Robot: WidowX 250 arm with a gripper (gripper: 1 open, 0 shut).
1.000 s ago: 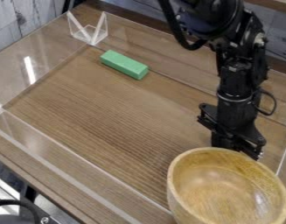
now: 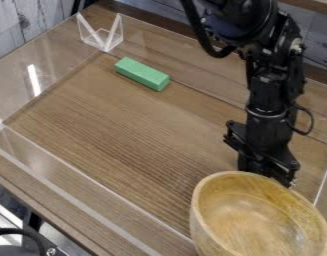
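Note:
The black robot arm reaches down from the top along the right side, with my gripper (image 2: 270,160) low over the table just behind a large wooden bowl (image 2: 253,220). Whether the fingers are open or shut, and whether anything is between them, I cannot tell. A green block (image 2: 143,74) lies apart from the arm at the upper left.
A white wire-like object (image 2: 98,36) stands at the back left. The middle and left of the wooden table (image 2: 112,140) are otherwise clear. Dark cables and the table's edge are at the lower left.

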